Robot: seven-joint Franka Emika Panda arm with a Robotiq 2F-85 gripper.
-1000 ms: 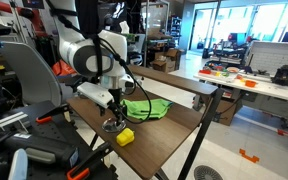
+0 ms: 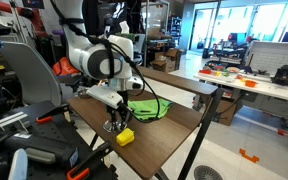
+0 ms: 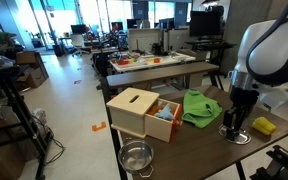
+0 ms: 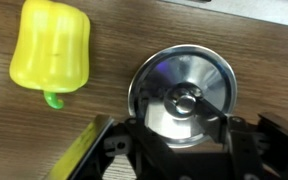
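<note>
A round silver lid [image 4: 162, 82] with a small central knob [image 4: 186, 103] lies flat on the brown table [image 4: 124, 25] in the wrist view. Low over it is my gripper, its dark fingers apart, one on either side of the knob. Whether they touch it I cannot tell. A yellow bell pepper [image 4: 50, 48] with a green stem rests to the left of the lid; exterior view 2 shows the pepper [image 3: 263, 126] beside the lid, near the table's end.
Farther along the table lies a crumpled green cloth [image 3: 200, 106]. Beyond the cloth stands an open-fronted tan box [image 3: 162, 127] with items inside, and a metal bowl [image 3: 136, 156] sits near the table edge. Bare wood separates the bowl from the lid.
The arm's hand has shifted slightly over the lid. Lid, pepper and cloth show no clear movement.
</note>
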